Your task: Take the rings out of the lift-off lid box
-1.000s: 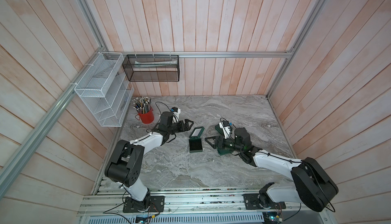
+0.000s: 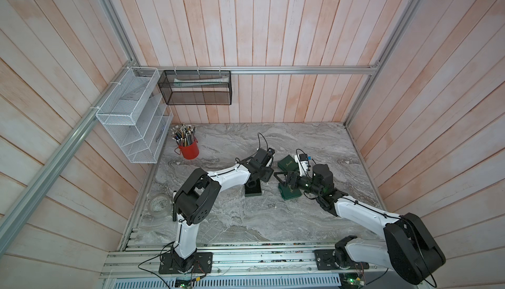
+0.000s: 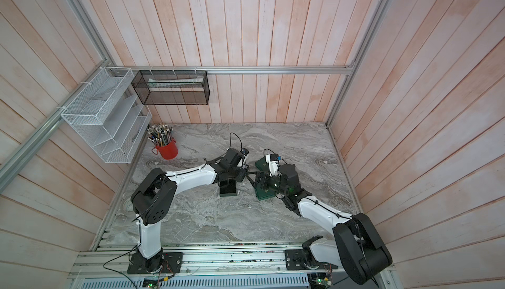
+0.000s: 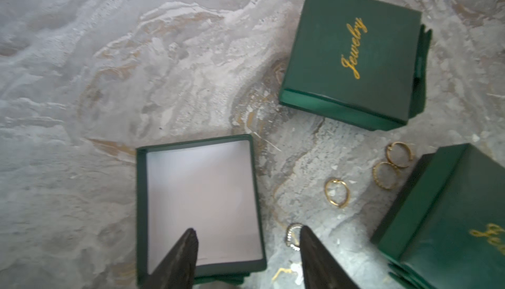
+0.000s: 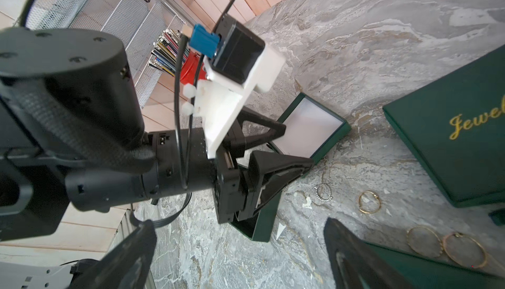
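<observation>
On the marble table, one green box lies with its white-lined lid point(image 4: 202, 199) tipped back; its dark base point(image 2: 253, 191) shows in the top views. To its right lie a silver ring point(image 4: 288, 236) and a gold ring point(image 4: 339, 181). Farther right, two touching gold rings point(image 4: 375, 173) lie by a shut green box point(image 4: 452, 204). My left gripper is partly open above the lid's right edge and the silver ring, holding nothing. My right gripper stands open and empty, its fingers low in its own wrist view.
Another shut green box point(image 4: 355, 52) marked Jewelry lies behind the rings. The two grippers are close together over the middle. A red pot of brushes point(image 2: 188, 148) stands at the back left. Marble at the far right is free.
My left arm has swung right from beside the brush pot to over the open box, now covering its lid in the top left view. The right arm has shifted slightly to the right.
</observation>
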